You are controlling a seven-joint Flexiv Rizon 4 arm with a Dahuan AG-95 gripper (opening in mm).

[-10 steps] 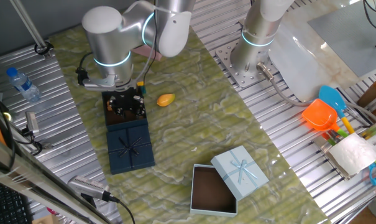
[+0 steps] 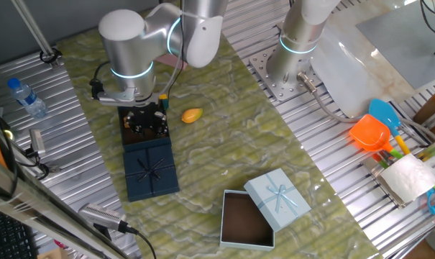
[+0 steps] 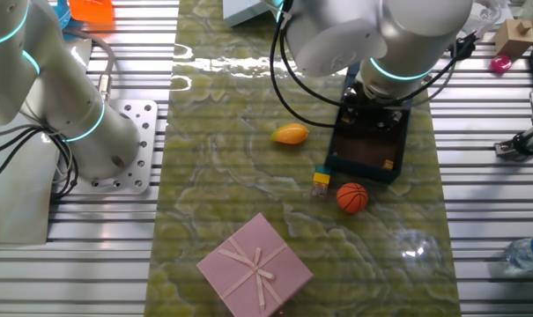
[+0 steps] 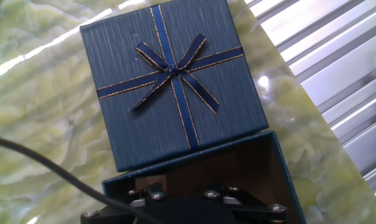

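Observation:
In exterior view 1 my gripper [image 2: 147, 128] points down into the open dark blue box [image 2: 124, 134]. Its dark linkages cover much of the box's inside. From the wrist view, the gripper shows only its knuckles over the box opening; its fingertips are hidden, and so is anything between them. The blue lid with a ribbon bow [image 4: 175, 93] lies against the box's near side. A small wooden block [image 3: 388, 165] rests inside the box, by one corner.
Beside the box lie a yellow-orange mango-like fruit [image 3: 291, 134], a small yellow-and-teal item [image 3: 322, 179] and an orange basketball [image 3: 351, 198]. A pink gift box [image 3: 255, 264] stands apart. An open light blue box [image 2: 246, 220] has its lid [image 2: 278, 198] leaning on it. Mid-table is clear.
The arm has shifted very slightly to the right and down over the blue box. The box, its lid and the fruit have stayed where they were.

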